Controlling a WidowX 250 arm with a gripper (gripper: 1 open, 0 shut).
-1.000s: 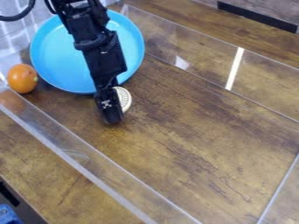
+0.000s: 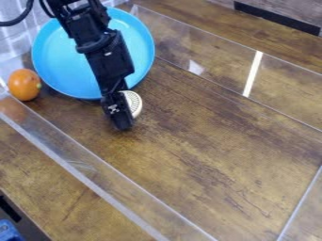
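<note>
My black gripper (image 2: 120, 111) hangs low over the wooden table, its tip at a small white round patterned object (image 2: 132, 102) that it partly hides. The gripper appears open, though its fingers are dark and hard to make out. A large blue bowl or plate (image 2: 52, 56) lies behind the arm at the upper left, and an orange round object (image 2: 23, 85) sits to the left of it.
The wooden table (image 2: 214, 151) is clear to the right and in front. Clear strips or edges run along the left front and the right side. A small blue item (image 2: 10, 229) shows at the bottom left corner.
The upper arm has shifted very slightly to the left, and the blue bowl or plate very slightly to the back left; the orange object looks unmoved.
</note>
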